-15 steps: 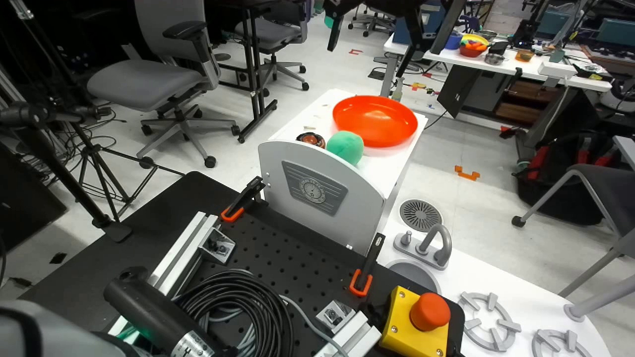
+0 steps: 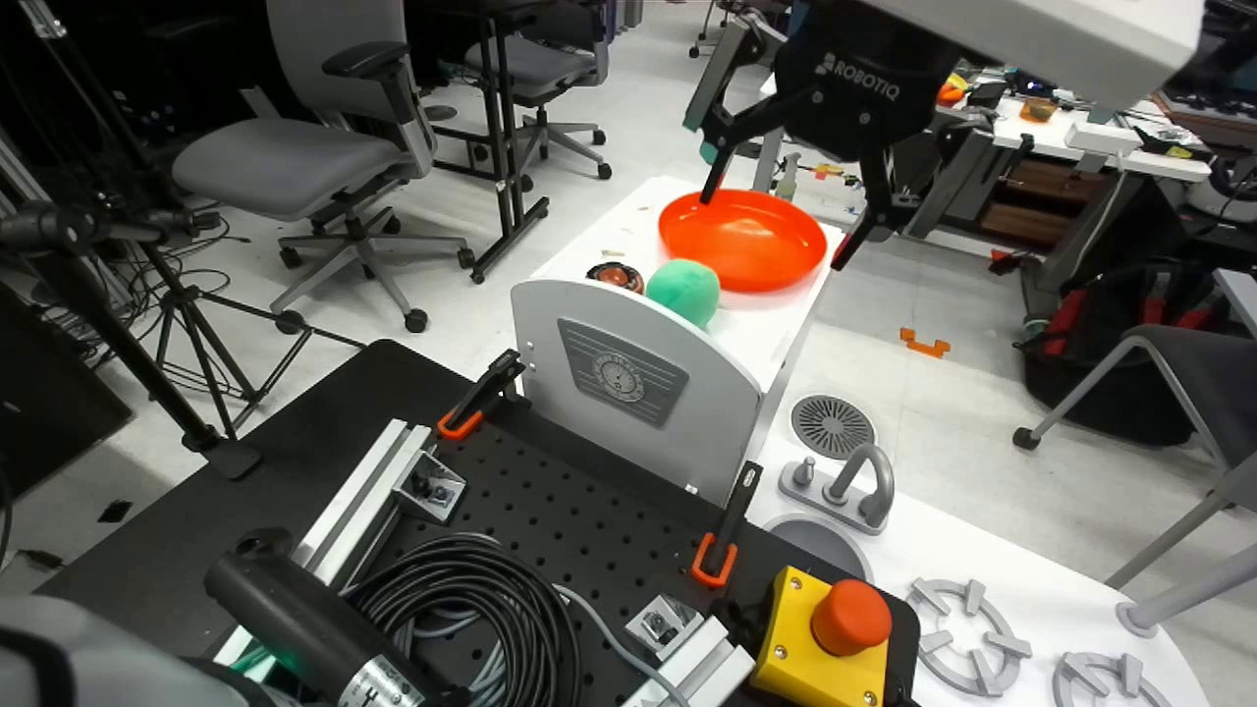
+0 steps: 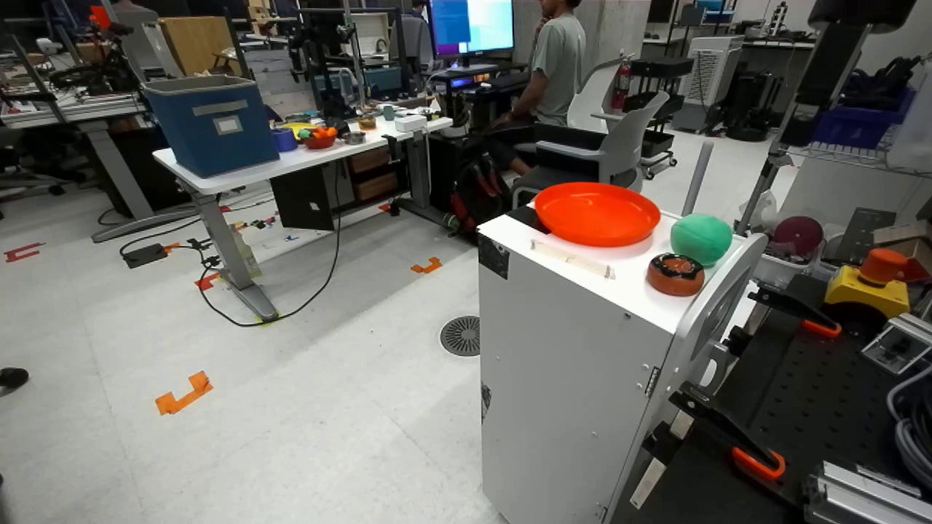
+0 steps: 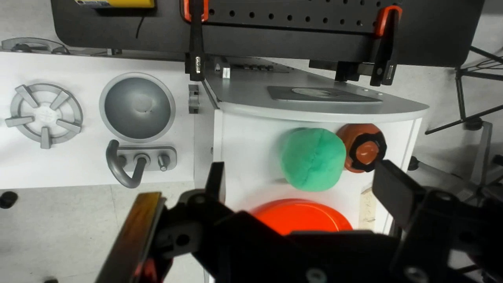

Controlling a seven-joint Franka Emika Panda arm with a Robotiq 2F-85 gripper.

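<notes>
My gripper is open and empty, its two black fingers spread wide above the white cabinet top. In the wrist view a soft green ball (image 4: 313,159) shows between the fingers, lower down on the surface. Touching or nearly touching it is a brown round object with a black ring (image 4: 365,148), close to the right finger. The orange-red plate (image 4: 301,217) lies behind them, partly covered by the gripper body; exterior view 2 shows the whole plate (image 3: 598,214). The gripper (image 2: 772,230) appears over the plate in exterior view 1, but is absent from exterior view 2.
A grey upright panel (image 2: 636,377) borders the cabinet top on the table side. Black clamps with orange tips (image 2: 719,542) hold at the table edge. A toy sink (image 4: 137,107) with a faucet (image 4: 136,162) sits to one side. A pale strip (image 3: 572,259) lies near the cabinet's edge.
My gripper has come lower in exterior view 1 and moved rightward in the picture, with more of its body and arm in sight. The ball, brown object and plate have not moved.
</notes>
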